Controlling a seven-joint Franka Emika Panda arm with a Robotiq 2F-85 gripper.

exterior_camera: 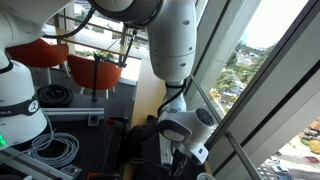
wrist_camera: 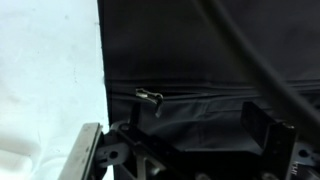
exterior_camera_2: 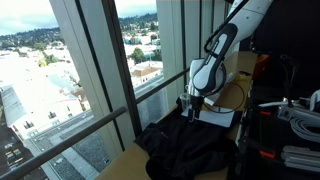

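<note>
A black cloth item (wrist_camera: 190, 45), perhaps a bag or garment, fills much of the wrist view. A zipper (wrist_camera: 200, 92) runs across it, with a small metal pull (wrist_camera: 150, 96) near its left end. My gripper stands open at the bottom of that view, its fingers apart and the pull ahead of the left one. Nothing shows between them. In exterior view 2 the dark cloth (exterior_camera_2: 180, 152) lies crumpled on the table, with my gripper (exterior_camera_2: 187, 122) over its far part. The arm partly hides the cloth in exterior view 1.
A white surface (wrist_camera: 50, 70) borders the cloth on the left in the wrist view. Tall windows (exterior_camera_2: 85, 60) stand alongside the table. A coiled cable (exterior_camera: 55, 150) lies on the other side. A dark cable crosses the wrist view at right.
</note>
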